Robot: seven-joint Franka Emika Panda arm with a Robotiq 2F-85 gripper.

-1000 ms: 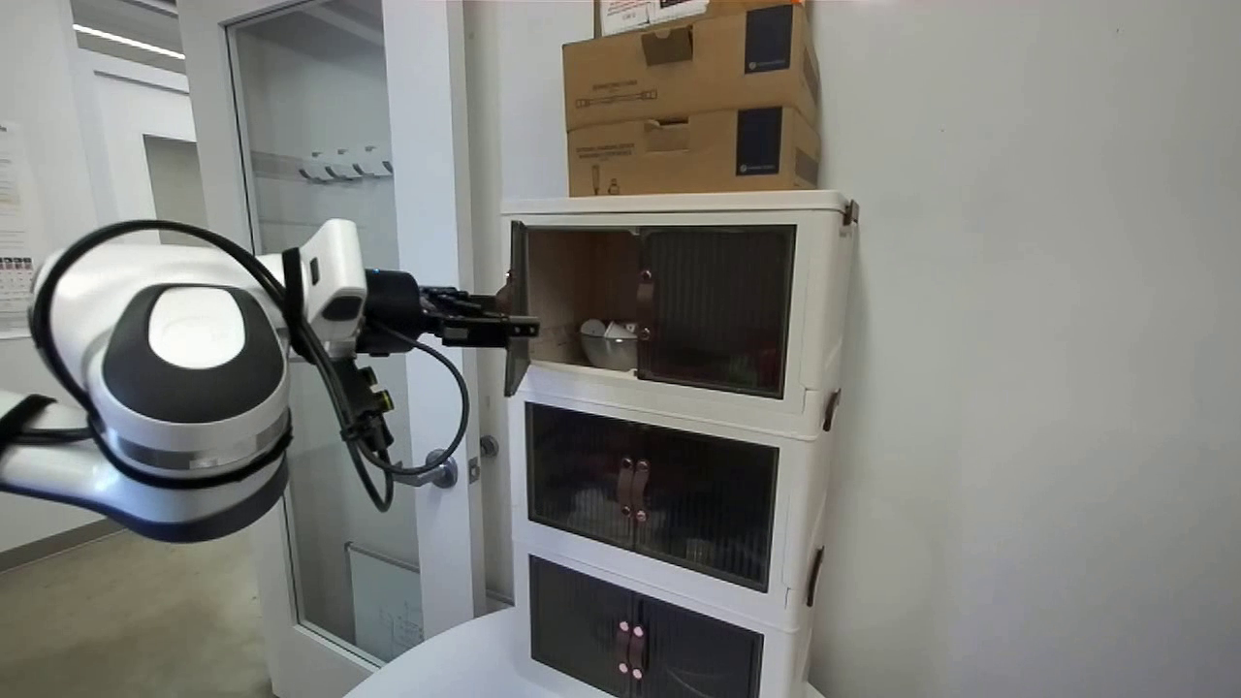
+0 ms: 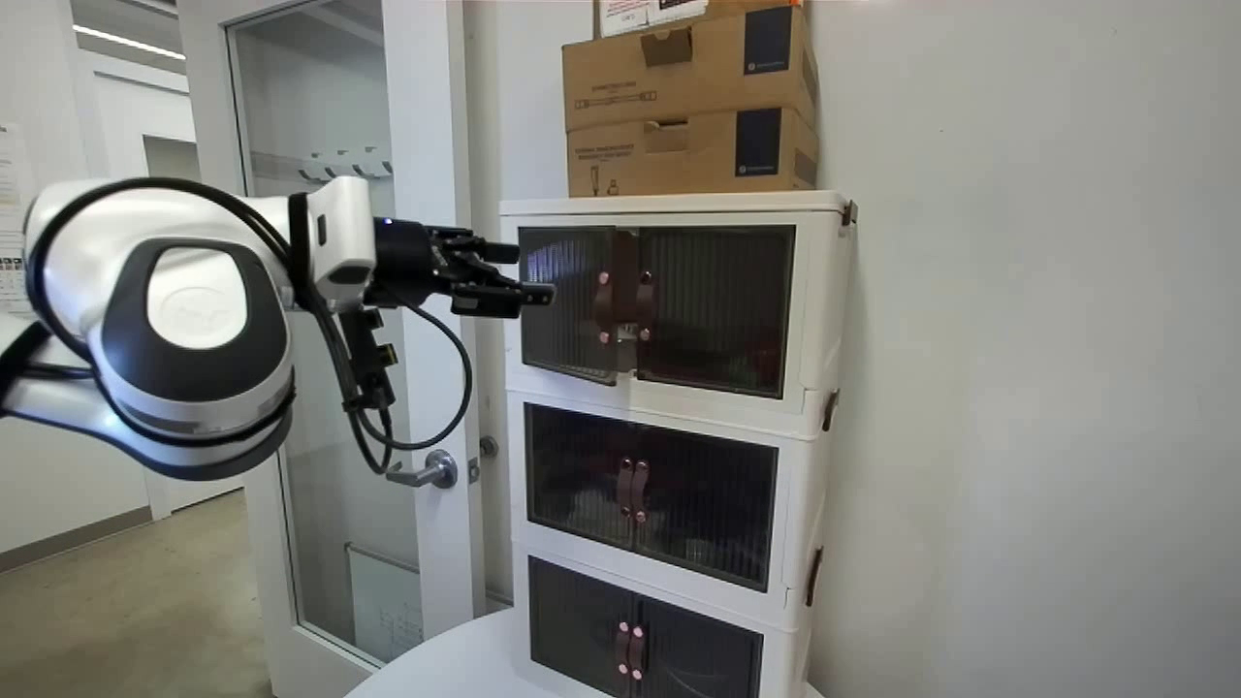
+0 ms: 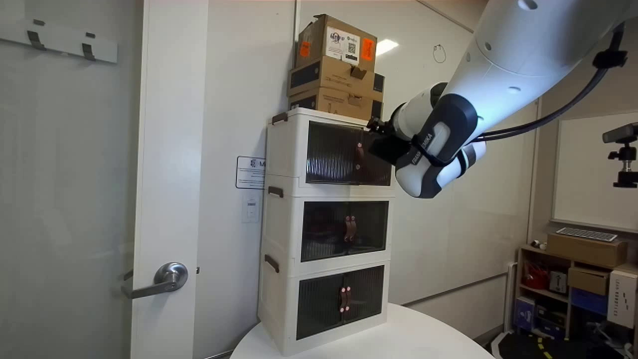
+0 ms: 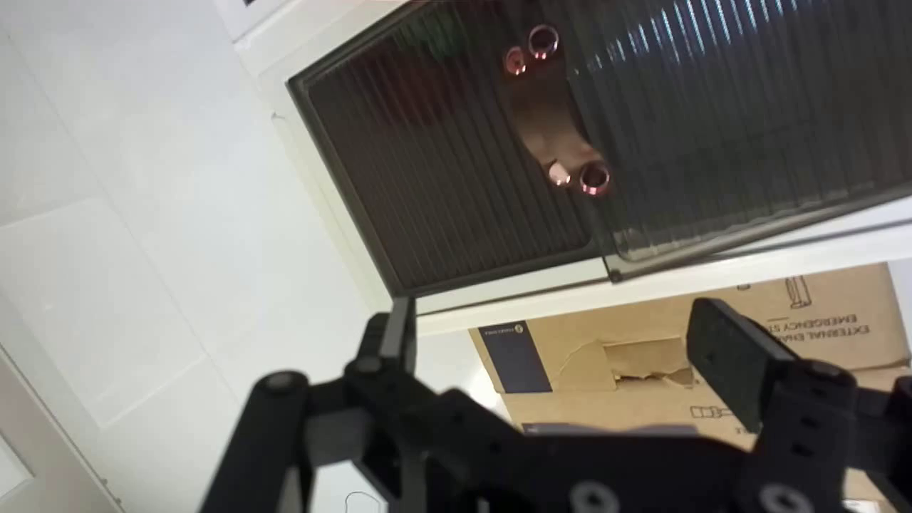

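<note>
The white cabinet [image 2: 665, 208] has three stacked compartments with dark ribbed doors. Its top left door [image 2: 566, 302] is nearly closed but still slightly ajar, with its lower edge standing out from the frame. The top right door [image 2: 718, 308] is closed. Both carry brown strap handles [image 2: 646, 304] with copper-coloured studs. My gripper [image 2: 524, 273] is in front of the top left door in exterior view 1, its fingers wide apart with nothing between them. In the wrist view a finger [image 4: 727, 363] stands well apart from the other, and both doors lie beyond. Whether a fingertip touches the door cannot be told.
Cardboard boxes [image 3: 335, 75] are stacked on the cabinet. The middle doors [image 2: 652, 491] and bottom doors [image 2: 643, 634] are closed. Under the cabinet is a round white table [image 3: 418, 338]. A glass room door with a lever handle [image 3: 161, 284] stands to the left.
The top left door has swung from wide open to almost closed, hiding the bowl that showed inside. My gripper has risen and moved slightly right in exterior view 1.
</note>
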